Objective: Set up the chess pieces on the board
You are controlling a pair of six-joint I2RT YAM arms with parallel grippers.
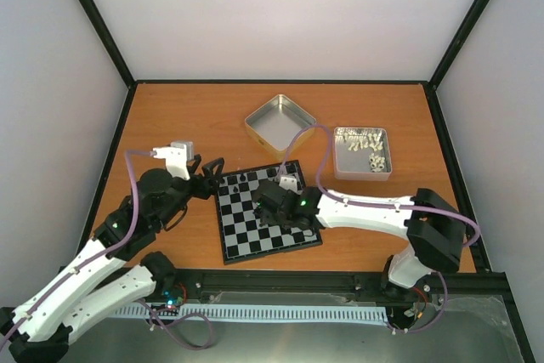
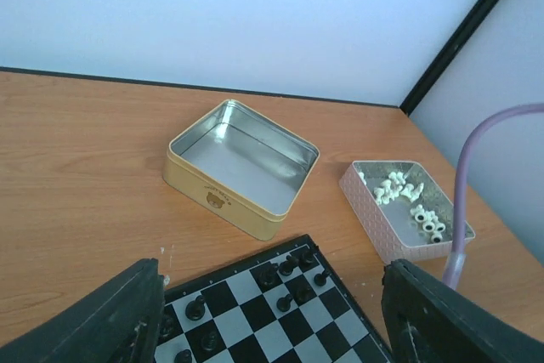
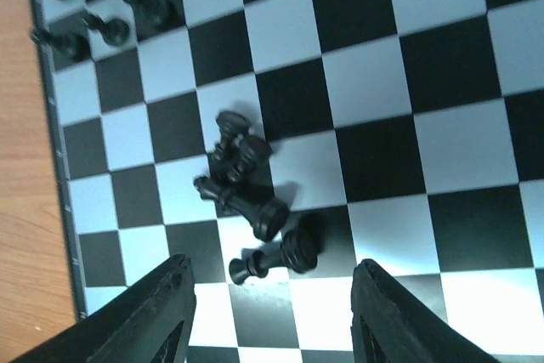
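Observation:
The chessboard (image 1: 238,244) lies mid-table. Black pieces stand near its back edge, including a pawn (image 2: 195,308). Several black pieces, among them one lying piece (image 3: 242,204), lie loose on the middle squares below my right gripper, whose fingers are apart with nothing visible between them. In the top view that gripper is over the board, partly hidden by its arm. My left gripper is raised left of the board, fingers apart and empty. White pieces (image 2: 395,189) lie in the pink tin (image 1: 361,174) at the right.
An empty cream tin (image 1: 280,121) sits behind the board. Bare wood is clear at the left and back. The right arm and a purple cable stretch across the right front of the table.

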